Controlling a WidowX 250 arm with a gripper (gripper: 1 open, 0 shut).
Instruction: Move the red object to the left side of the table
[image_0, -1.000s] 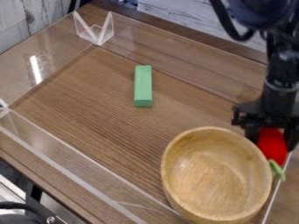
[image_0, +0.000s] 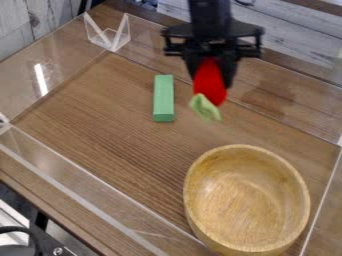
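The red object (image_0: 209, 82), with a pale green lower end, hangs above the table in the upper middle of the view. My gripper (image_0: 209, 66) is shut on its upper part, coming down from the top edge. The dark body of the arm hides what lies behind. Left of the held object, the wooden table (image_0: 87, 120) is largely bare.
A green block (image_0: 163, 98) lies just left of the held object. The large yellow-tan bowl (image_0: 201, 205) stands at the lower right. A clear wire-like stand (image_0: 108, 33) is at the back left. Open table stretches along the left and centre.
My gripper has carried the red object from beside the bowl at the right edge up, back and leftward to the table's upper middle. The bowl and green block have stayed put.
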